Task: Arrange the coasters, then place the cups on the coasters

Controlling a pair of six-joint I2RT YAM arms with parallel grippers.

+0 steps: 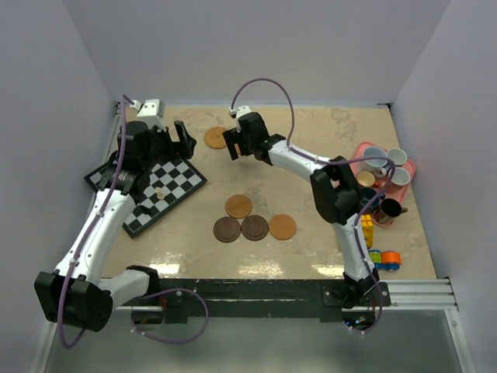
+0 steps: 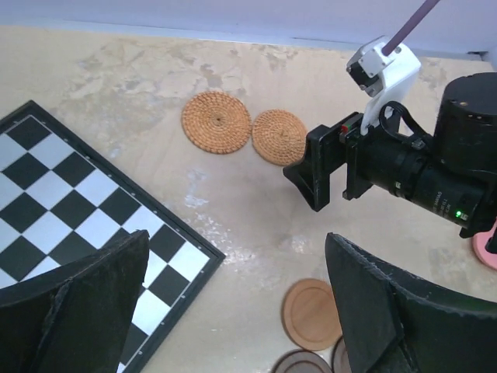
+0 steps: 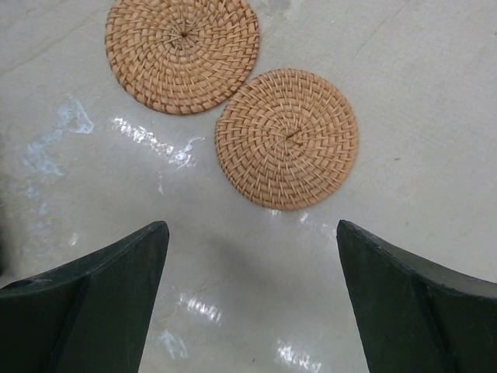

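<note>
Several cups, among them a large pale cup point(image 1: 373, 159) and a dark cup point(image 1: 388, 210), sit on a pink tray point(image 1: 411, 168) at the right of the table. Two woven coasters lie side by side at the back: the left coaster point(image 2: 217, 123) and the right coaster point(image 3: 286, 140). My right gripper point(image 1: 235, 144) is open and empty just in front of the right coaster, covering it in the top view. My left gripper point(image 1: 183, 141) stands open over the checkerboard's far end, with nothing between its fingers.
The checkerboard point(image 1: 175, 180) lies under the left arm. Brown round coasters point(image 1: 239, 206) and dark ones point(image 1: 255, 227) are grouped at front centre. A yellow object point(image 1: 367, 231) and colourful blocks point(image 1: 390, 259) sit at front right. The middle back is bare except for the two woven coasters.
</note>
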